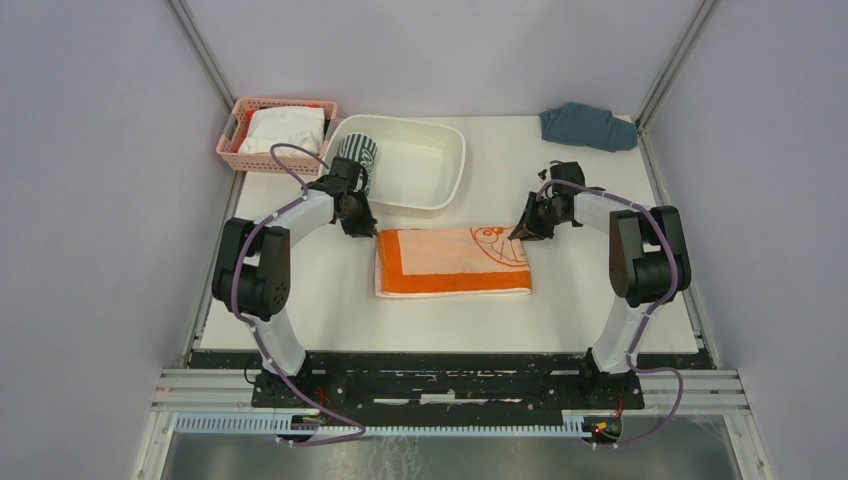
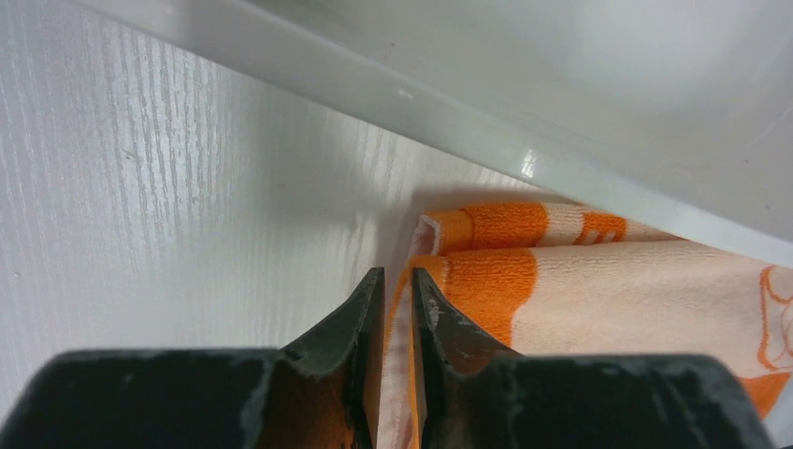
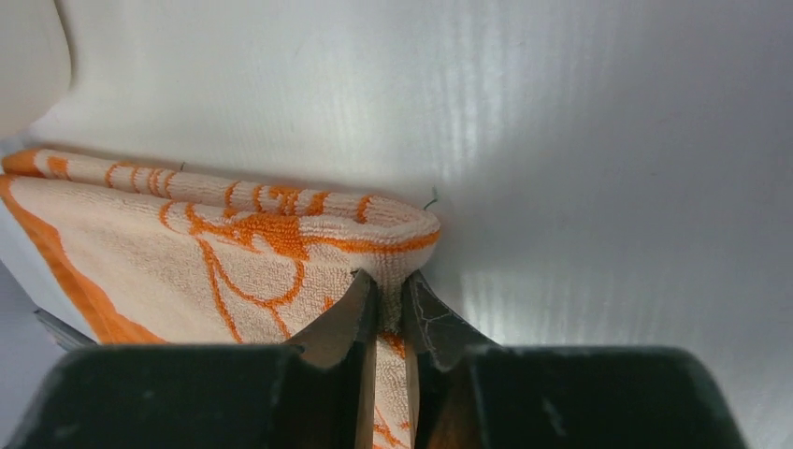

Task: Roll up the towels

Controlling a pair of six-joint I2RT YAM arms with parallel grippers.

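An orange and peach towel (image 1: 450, 260), folded into a wide rectangle, lies flat at the middle of the table. My right gripper is shut on the towel's far right corner, with a fold of cloth pinched between its fingers. At the far left corner stands my left gripper, its fingers slightly apart. In the left wrist view the towel's edge (image 2: 486, 271) shows just behind and to the right of those fingertips; whether any cloth lies between them is hard to see.
A white bin (image 1: 462, 165) sits right behind the towel, with a green-and-white striped rolled towel (image 1: 358, 150) inside. A pink basket (image 1: 228, 152) with a white cloth stands back left. A folded blue-grey cloth (image 1: 588, 127) lies back right. The front of the table is clear.
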